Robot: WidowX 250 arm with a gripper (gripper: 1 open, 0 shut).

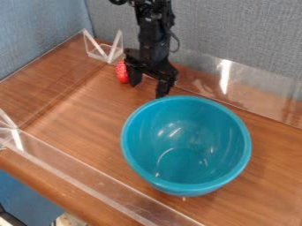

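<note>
A black gripper point(151, 76) hangs low at the back of the wooden table, its body over the red strawberry point(123, 72), which is partly hidden just left of it. I cannot tell whether anything is between its fingers. A large teal bowl point(185, 146) stands empty in front, to the right.
Clear plastic walls line the table's edges, with a clear bracket point(104, 49) at the back left. Grey padded walls rise behind and to the left. The left middle of the table is bare wood.
</note>
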